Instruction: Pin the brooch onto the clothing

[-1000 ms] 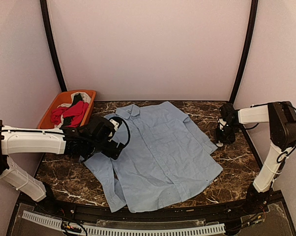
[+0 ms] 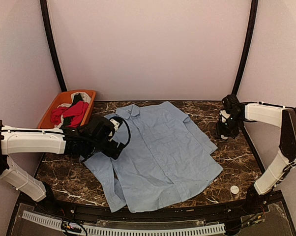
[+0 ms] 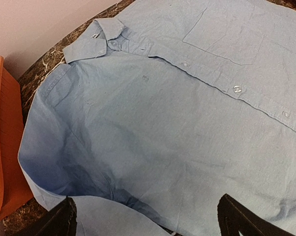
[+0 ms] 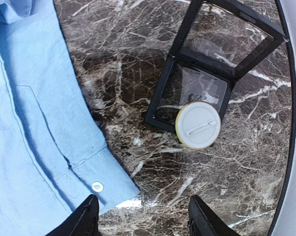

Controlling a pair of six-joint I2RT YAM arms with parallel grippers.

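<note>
A light blue shirt [image 2: 162, 157] lies spread on the dark marble table, collar [image 3: 84, 49] toward the back. At right, in the right wrist view, a white round brooch [image 4: 197, 125] with a pin on its face rests on the lower part of an open black case [image 4: 162, 93] with clear panels. My right gripper is above the table near the sleeve's end, fingers apart with nothing between them, the brooch beyond the fingertips. My left gripper is open over the shirt's left side, nothing between its fingers.
An orange bin [image 2: 54, 105] with red and white cloths stands at back left. A small white disc [image 2: 234, 189] lies at the front right of the table. Table with a black case and white discs on it surrounds the shirt on the right; walls close in the sides.
My right arm has risen and shifted slightly, uncovering more of the white round piece beneath its gripper in the top view. The left arm and shirt are unchanged.
</note>
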